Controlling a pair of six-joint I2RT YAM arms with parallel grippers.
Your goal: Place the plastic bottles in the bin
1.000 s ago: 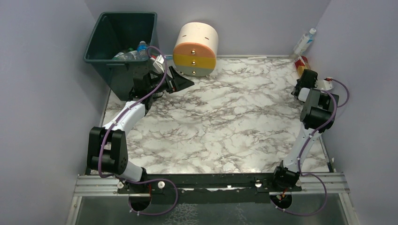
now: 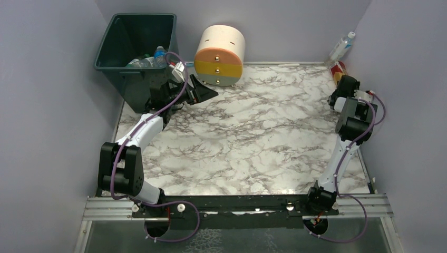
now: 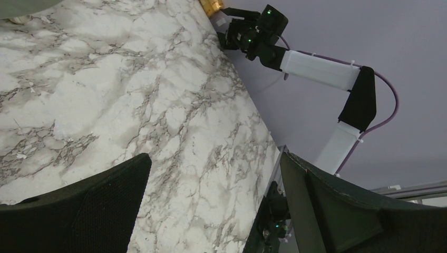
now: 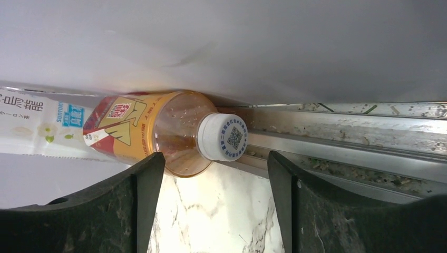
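An orange-labelled plastic bottle with a white cap (image 4: 221, 137) lies at the right edge of the table against the wall. A clear bottle (image 2: 341, 48) leans in the back right corner beyond it. My right gripper is beside the orange bottle's cap end, fingers apart with the white cap seen between their tips. My left gripper stands open and empty beside the green bin (image 2: 110, 67), which holds several bottles (image 2: 153, 60).
A rounded drawer box (image 2: 219, 45) stands at the back, right of the bin. The middle of the marble table (image 2: 253, 132) is clear. Grey walls close in the back and sides.
The right arm has shifted very slightly at the wrist. The left arm and the objects look unmoved.
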